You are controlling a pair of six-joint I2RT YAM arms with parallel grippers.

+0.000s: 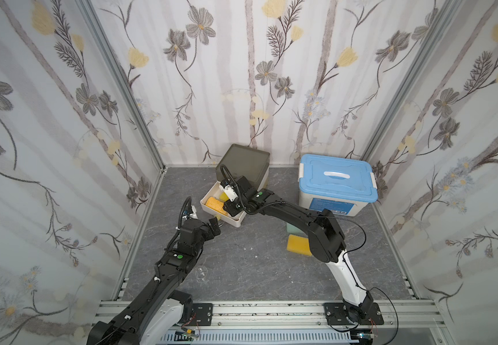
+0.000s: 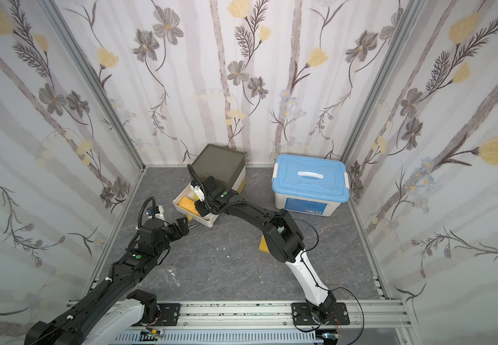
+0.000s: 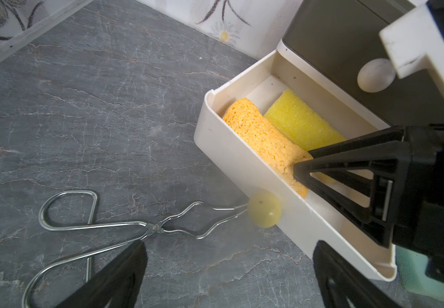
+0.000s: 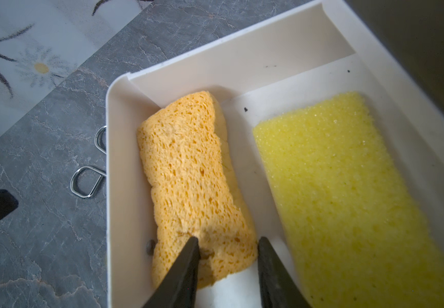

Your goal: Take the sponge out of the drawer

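Observation:
In the open cream drawer (image 3: 232, 159) of the grey-topped box (image 1: 243, 158) lie an orange sponge (image 4: 191, 169) and a yellow sponge (image 4: 345, 200). My right gripper is down in the drawer, its fingertips at the near end of the orange sponge, part open; whether it grips is unclear. My left gripper stands open just outside the drawer, beside its front wall and round knob (image 3: 264, 209).
Metal tongs (image 3: 155, 228) lie by the drawer. A blue-lidded bin (image 1: 335, 178) stands back right. A yellow sponge (image 1: 299, 245) and a green item (image 3: 427, 277) lie under or near the right arm.

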